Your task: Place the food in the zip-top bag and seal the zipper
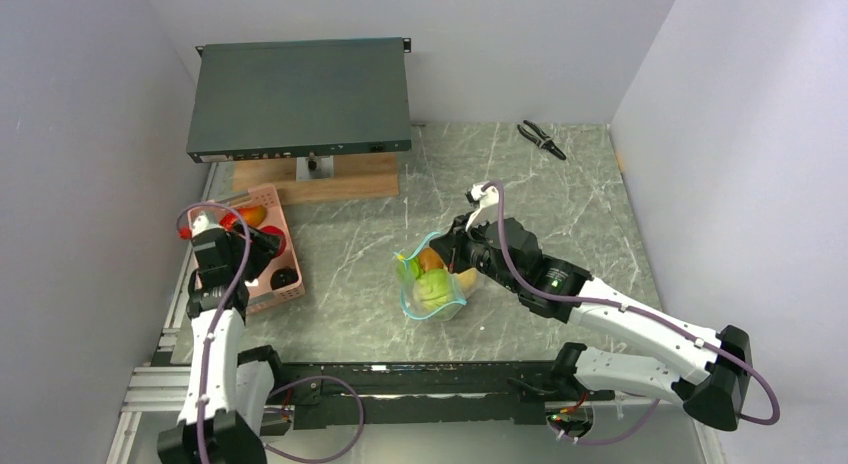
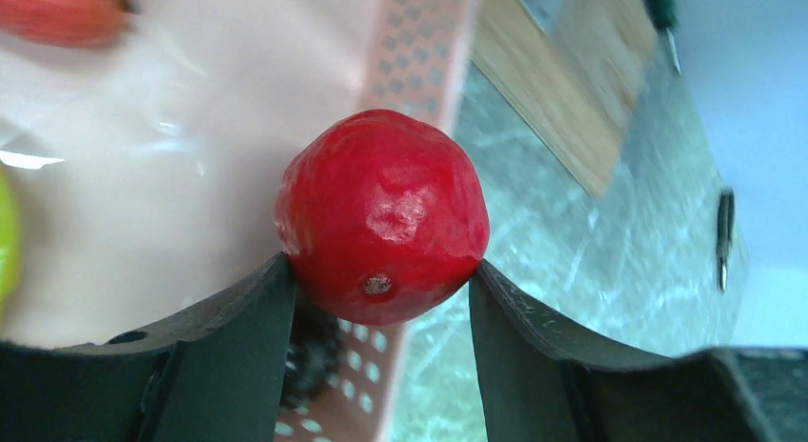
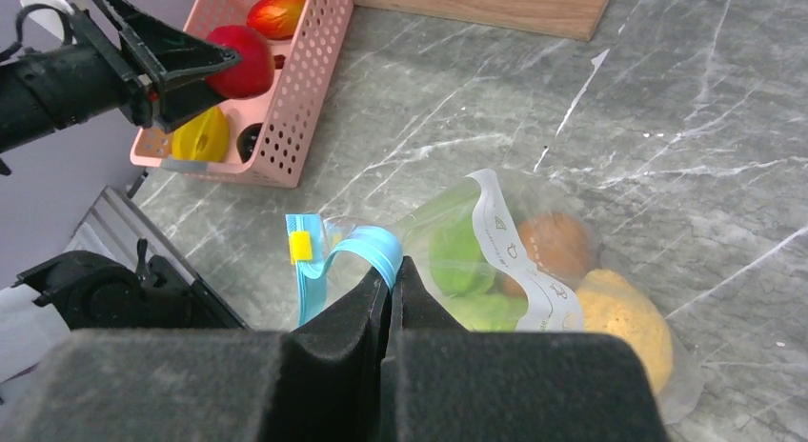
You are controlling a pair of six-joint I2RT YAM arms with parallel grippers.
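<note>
A round red fruit [image 2: 383, 209] is pinched between the fingertips of my left gripper, raised above the pink basket [image 3: 303, 118]. The clear zip top bag [image 3: 457, 209] stands on the marble table, its blue-edged mouth spread, with a yellow slider [image 3: 301, 246] at one end. Inside it show a green item [image 3: 459, 256], a brown one [image 3: 555, 244] and a yellow one [image 3: 624, 318]. My right gripper is shut on the bag's blue rim. In the top view the bag [image 1: 433, 302] lies at the table's middle.
The basket still holds a mango [image 3: 277, 15], a yellow item [image 3: 201, 137] and a dark eggplant [image 1: 285, 277]. Pliers [image 1: 542, 141] lie at the back right. A wooden board [image 1: 345, 177] sits under the dark box [image 1: 300, 96]. Marble between basket and bag is clear.
</note>
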